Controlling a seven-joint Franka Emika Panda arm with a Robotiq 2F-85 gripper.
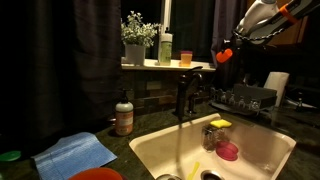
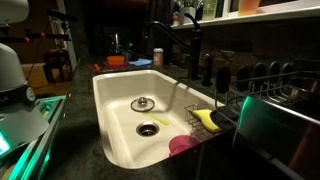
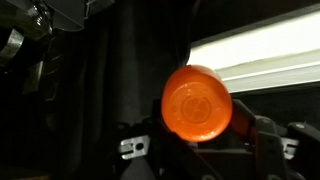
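My gripper is shut on a round orange object, whose flat circular face looks toward the wrist camera. It resembles a small cup, though its exact kind is unclear. In exterior view 1 the orange object hangs in the air from the arm at upper right, in front of the dark curtain and right of the window sill. Its fingers are too dark and small to make out there. Exterior view 2 does not show the held object.
Below lies a white sink with a pink bowl inside and a black faucet behind. A plant, a bottle and an orange cup stand on the sill. A dish rack flanks the sink.
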